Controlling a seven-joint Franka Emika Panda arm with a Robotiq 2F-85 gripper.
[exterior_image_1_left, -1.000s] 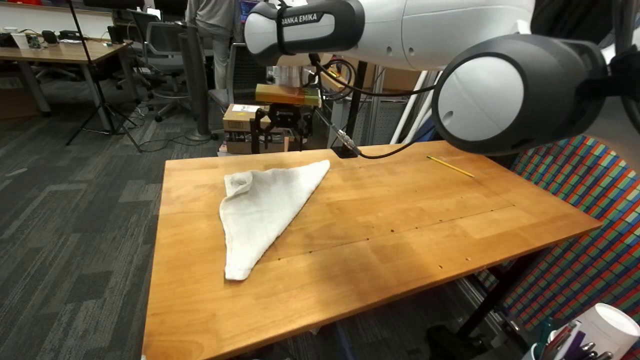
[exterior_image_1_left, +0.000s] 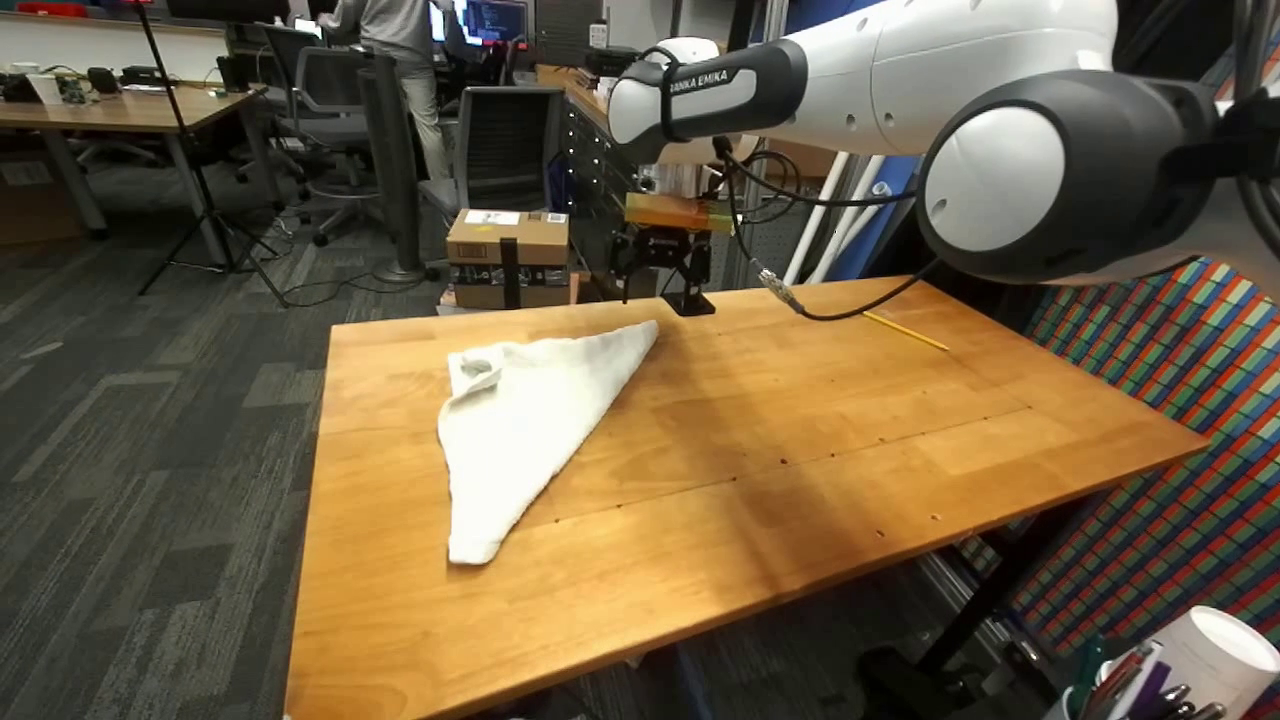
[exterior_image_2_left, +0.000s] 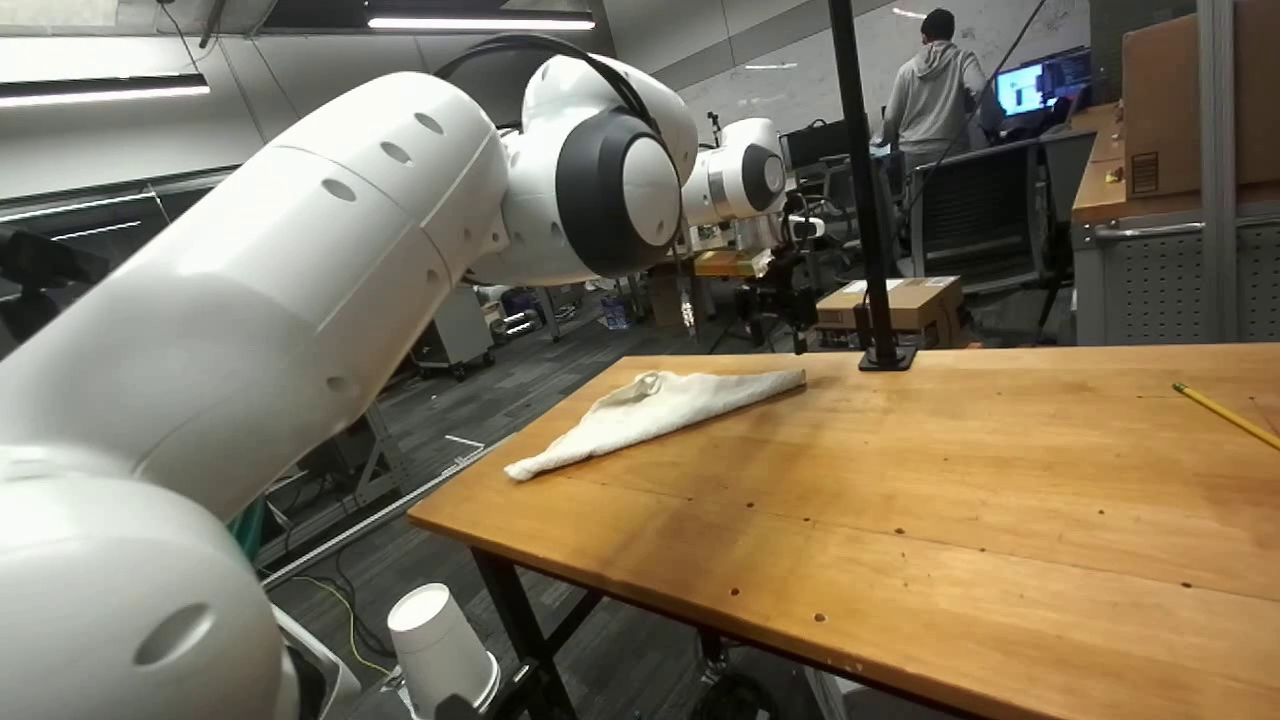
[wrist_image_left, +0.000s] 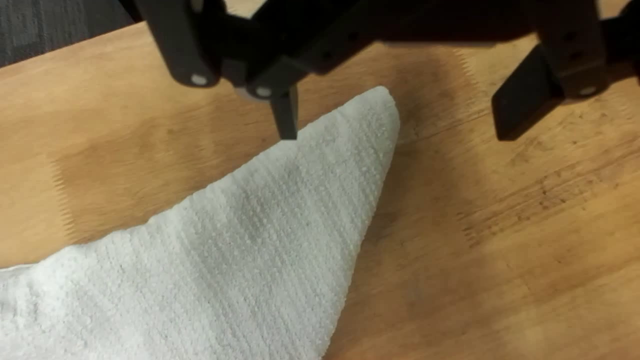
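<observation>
A white towel (exterior_image_1_left: 525, 420), folded into a rough triangle with a small curled flap at one corner, lies on the wooden table (exterior_image_1_left: 768, 480). In the wrist view one pointed corner of the towel (wrist_image_left: 336, 156) reaches up between the fingertips, apart from the right one. My gripper is open, its fingers wide apart and nothing held. Exterior view 1 has the gripper (exterior_image_1_left: 660, 270) in the air above the table's back edge, near the towel's far corner. From the other side, the towel (exterior_image_2_left: 654, 414) looks low and flat, with the gripper (exterior_image_2_left: 780, 330) beyond it.
A yellow pencil (exterior_image_1_left: 906, 330) rests on the table's far right part. A black post (exterior_image_2_left: 882, 240) with a base is fixed at the back edge, close to the gripper. Behind the table sits a cardboard box (exterior_image_1_left: 507, 258). Most of the tabletop is bare.
My arm and gripper have moved right in exterior view 1, from in front of the cardboard box to beside the black post. The towel lies where it was.
</observation>
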